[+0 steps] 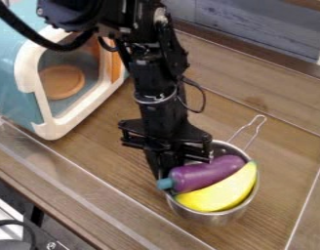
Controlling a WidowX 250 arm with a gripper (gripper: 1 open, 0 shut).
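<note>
My black gripper (168, 158) reaches down at the left side of a steel pot (215, 216) with a wire handle (254, 129). Its fingertips are mostly hidden behind the purple eggplant and the pot, so I cannot see what is between them. The eggplant (203, 174) lies in the pot, its teal tip toward the gripper, beside a yellow banana (221, 193) nearer the front.
A toy microwave (24, 63) with an orange disc inside stands at the back left. The wooden counter (287, 176) is clear to the right, and a wall (254, 34) runs along the back. A dark cable lies at the lower left.
</note>
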